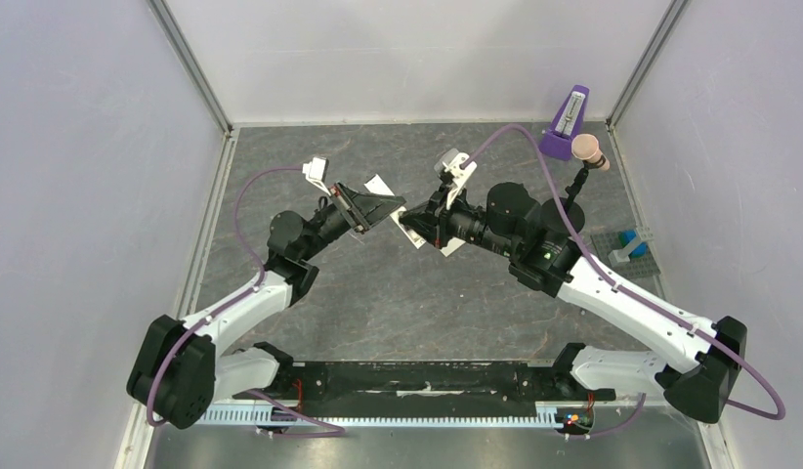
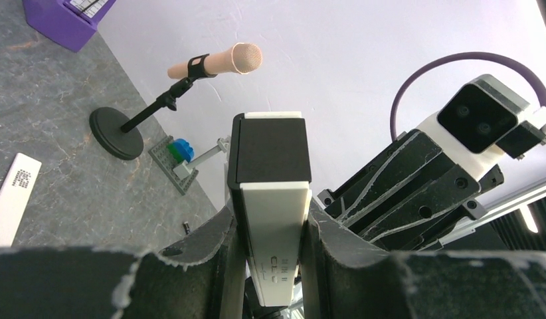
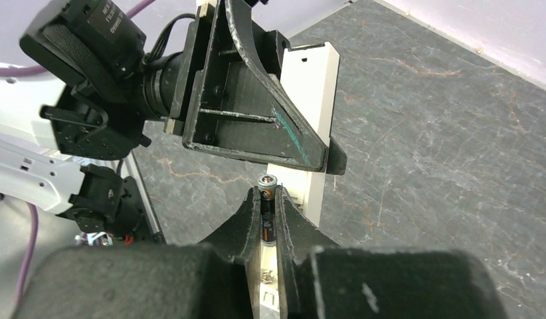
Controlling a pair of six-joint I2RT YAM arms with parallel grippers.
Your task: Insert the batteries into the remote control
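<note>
In the centre of the top view my left gripper (image 1: 383, 205) holds the white remote control shut between its fingers; in the right wrist view the remote (image 3: 310, 86) is held roughly level with its battery compartment facing that camera. My right gripper is shut on a battery (image 3: 268, 186), held in front of the lower part of the open compartment; whether it touches is unclear. A pale flat piece, seemingly the battery cover (image 2: 14, 193), lies on the floor below.
At the back right are a purple device (image 1: 564, 122) and a microphone on a stand (image 1: 588, 151). A grey perforated plate with a blue piece (image 1: 632, 239) sits at the right wall. The front middle of the floor is clear.
</note>
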